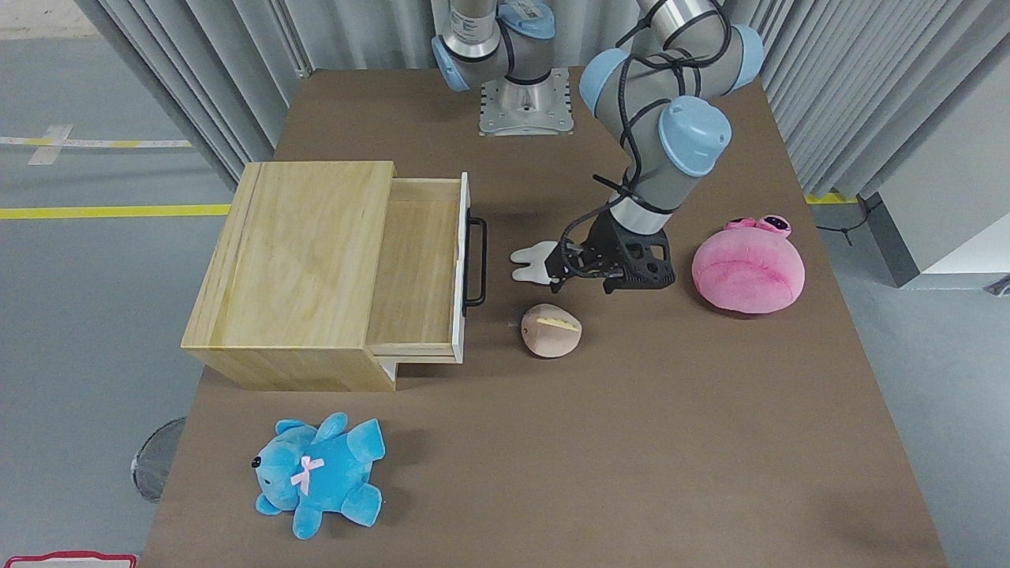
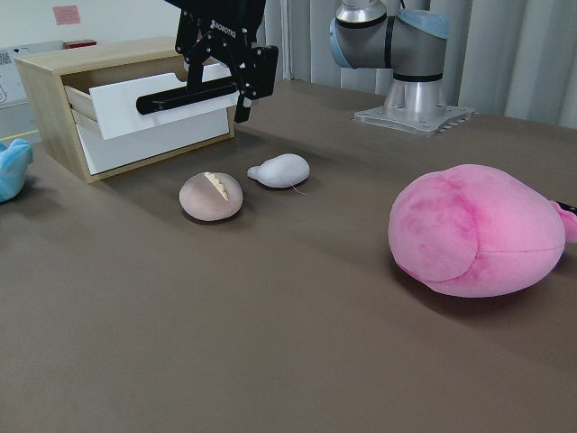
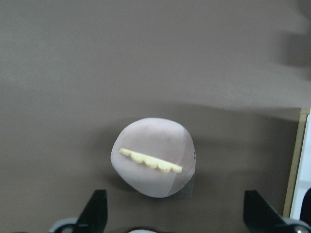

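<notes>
My gripper [image 1: 606, 270] hangs above the table just right of a small white plush [image 1: 530, 260], partly hiding it in the front view; the wrist view shows its two fingers apart at the bottom, nothing held. Below it lies a beige round plush [image 1: 551, 331] [image 3: 153, 158] with a yellow crest. The wooden drawer unit [image 1: 276, 255] stands left, its drawer [image 1: 407, 274] pulled out, with a black handle [image 1: 480, 284]. A pink plush [image 1: 748, 270] [image 2: 478, 234] sits to the right.
A blue bear [image 1: 327, 473] lies at the near left. The near middle and right of the table [image 1: 663, 454] are clear. My own arm's base [image 2: 415, 113] is mounted at the back.
</notes>
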